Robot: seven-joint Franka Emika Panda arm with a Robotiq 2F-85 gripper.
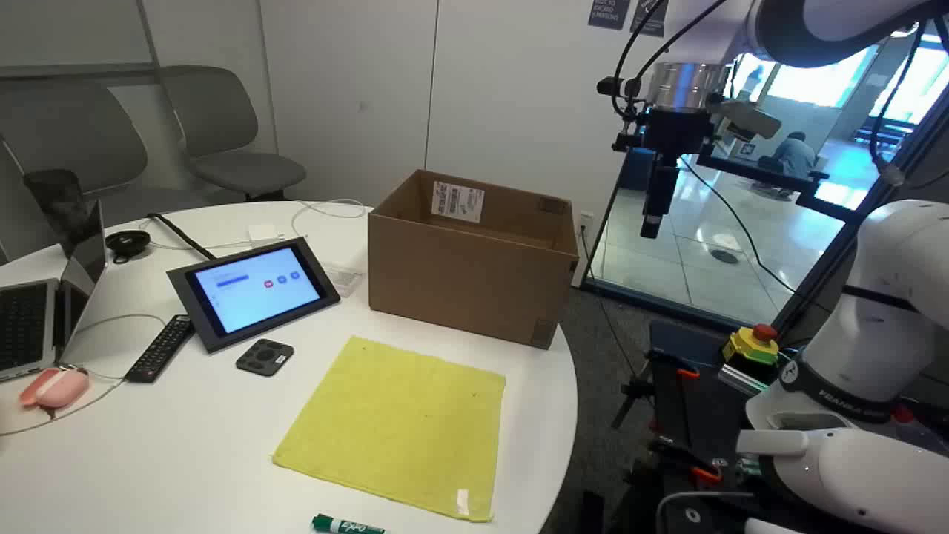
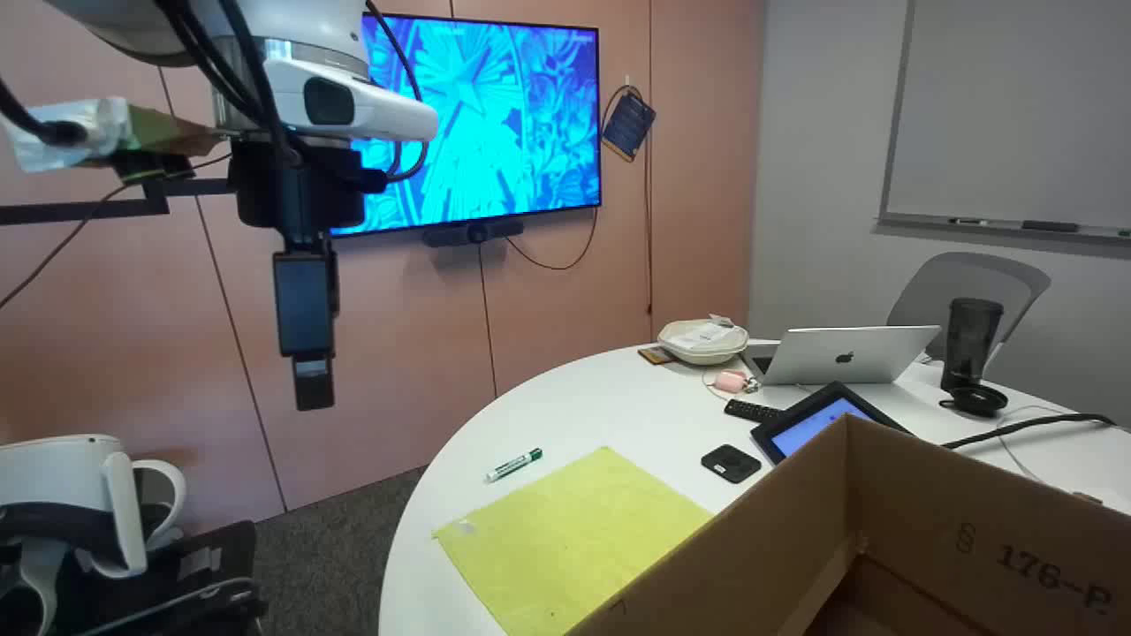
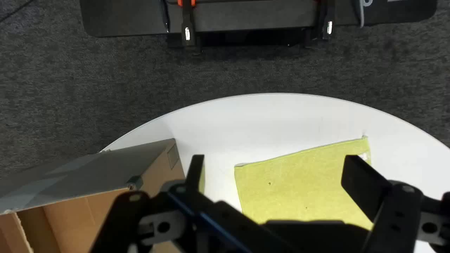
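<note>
High above the floor, just off the table's edge, hangs my gripper (image 1: pixel 652 227), pointing down. In the wrist view the gripper is open, its fingers wide apart and nothing held between them. Flat on the white round table lies a yellow cloth (image 1: pixel 400 427), fully spread, with a small white tag at one corner. An open cardboard box (image 1: pixel 467 276) stands beside it; its inside floor is mostly hidden, so I cannot tell whether anything lies in it. A green marker (image 2: pixel 514 465) rests on the table by the cloth's tagged side.
A tablet (image 1: pixel 258 285), a small black puck-like device (image 1: pixel 265 357), a remote (image 1: pixel 160 348), a laptop (image 2: pixel 848 355) and a pink case (image 1: pixel 55 389) occupy the table's other side, with cables among them. A dark cup (image 2: pixel 970 344) stands behind. Bare tabletop surrounds the cloth.
</note>
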